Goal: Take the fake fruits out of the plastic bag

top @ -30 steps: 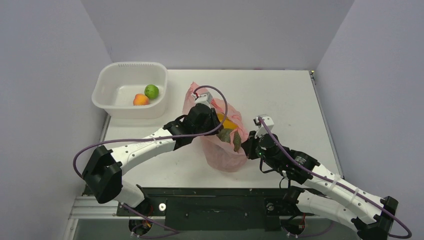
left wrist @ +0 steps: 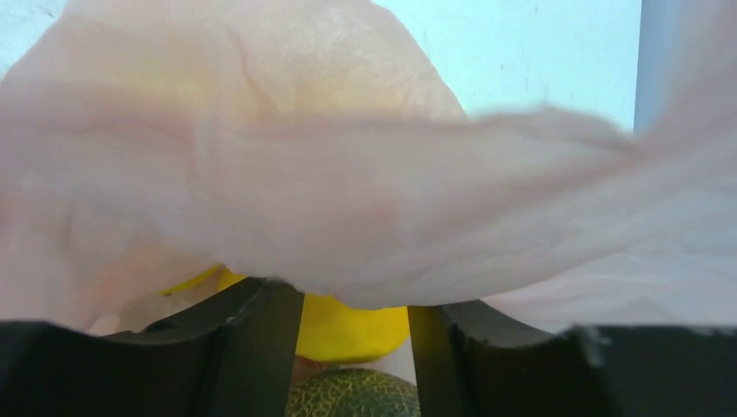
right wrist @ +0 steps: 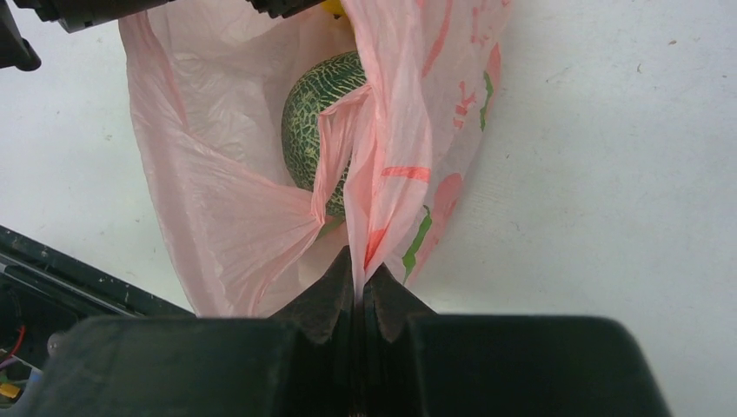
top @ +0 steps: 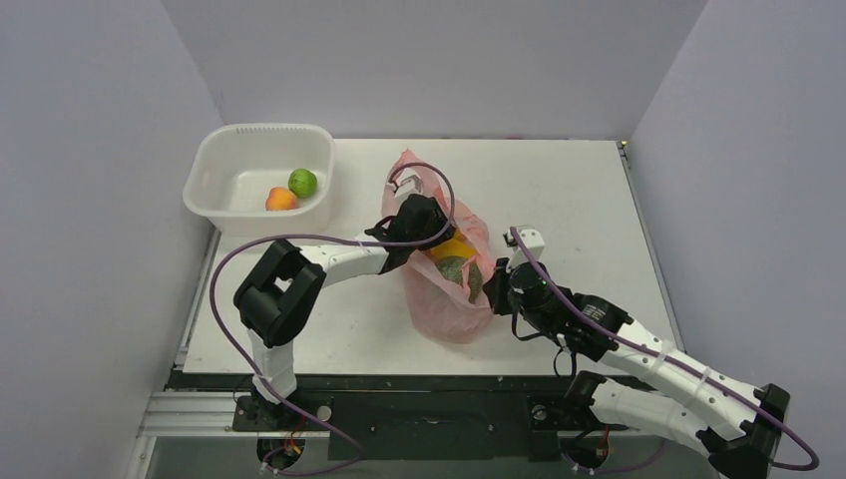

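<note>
The pink plastic bag lies mid-table with its mouth spread. Inside it are a yellow fruit and a dark green netted melon, partly covered by a fold of plastic. My left gripper reaches into the bag's mouth, its fingers parted. Between and beyond them shows the yellow fruit, with the melon below; whether the fingers touch the yellow fruit cannot be told. A sheet of bag plastic hangs across that view. My right gripper is shut on the bag's gathered edge.
At the back left stands a white bin holding an orange-coloured fruit and a green fruit. The table's right side and back are otherwise bare.
The left arm has moved rightward over the bag's mouth. The bag's far end has shifted to the right. My right gripper has stayed nearly still.
</note>
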